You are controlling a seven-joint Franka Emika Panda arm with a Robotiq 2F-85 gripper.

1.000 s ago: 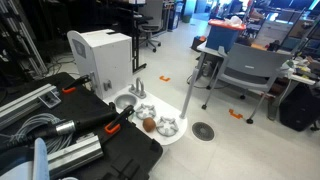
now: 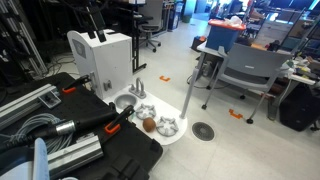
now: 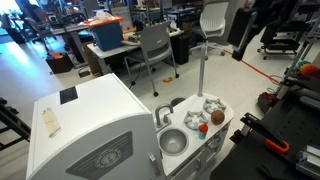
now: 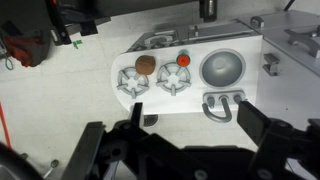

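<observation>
My gripper stands open over the toy kitchen counter, its two dark fingers wide apart in the wrist view with nothing between them. Below it lies the white counter (image 4: 130, 97). On the counter are a grey round sink (image 4: 222, 68), a grey faucet (image 4: 224, 104) and two grey burners. A brown round object (image 4: 146, 64) rests by the left burner (image 4: 132, 82). Beside the other burner (image 4: 173, 79) is a small red object (image 4: 183, 60). In exterior view 2 the brown object (image 3: 245, 116) and the red one (image 3: 203, 128) also show.
A white boxy cabinet (image 2: 100, 60) rises beside the sink end of the counter. Along the counter's front runs the dark robot table (image 2: 125, 150), carrying orange-handled clamps (image 2: 120, 122). A grey chair (image 2: 250, 70) stands beyond, with open floor between.
Dark parts of my arm and gripper have come into exterior view 1 at the upper left, above the white cabinet. The counter and the objects on it look unchanged.
</observation>
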